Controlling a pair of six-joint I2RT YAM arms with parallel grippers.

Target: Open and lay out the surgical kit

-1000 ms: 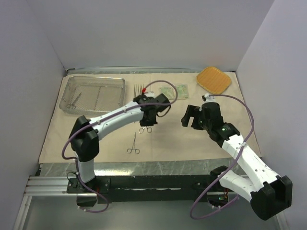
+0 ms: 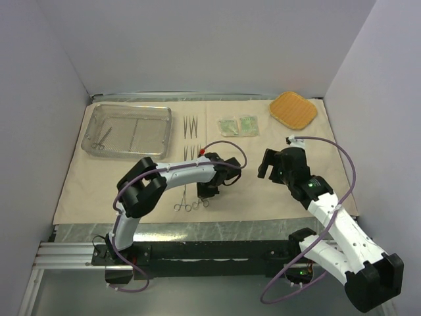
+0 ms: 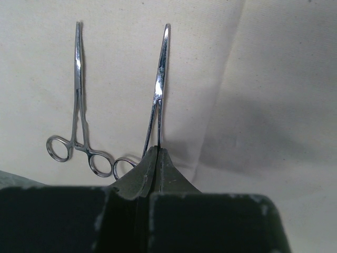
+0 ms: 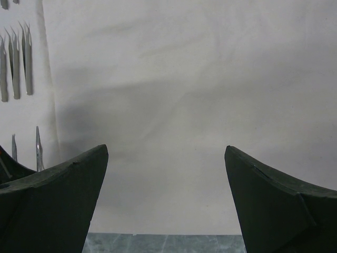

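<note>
In the left wrist view my left gripper is shut on one leg of a steel hemostat [image 3: 159, 87]. The hemostat's tips point away from me, and part of its ring handles is hidden behind the fingers. To its left, a second hemostat [image 3: 79, 100] lies flat on the cream cloth [image 3: 274, 63], their handle rings close together. Over bare cloth, my right gripper stands open and empty. Several tweezers [image 4: 28, 60] lie at the left of the right wrist view. A clear tray [image 2: 89, 141] holds another scissor-like instrument [image 2: 102, 137].
Two gauze packets [image 2: 248, 125] and an orange tray [image 2: 293, 110] lie toward the back of the cloth. Clear cloth stretches across the front right. A grey table edge [image 2: 217, 230] runs along the front. A purple cable loops over each arm.
My left gripper has come toward the front edge and down with the hemostat, now alongside the second one. The right arm shifted slightly right early on, staying open.
</note>
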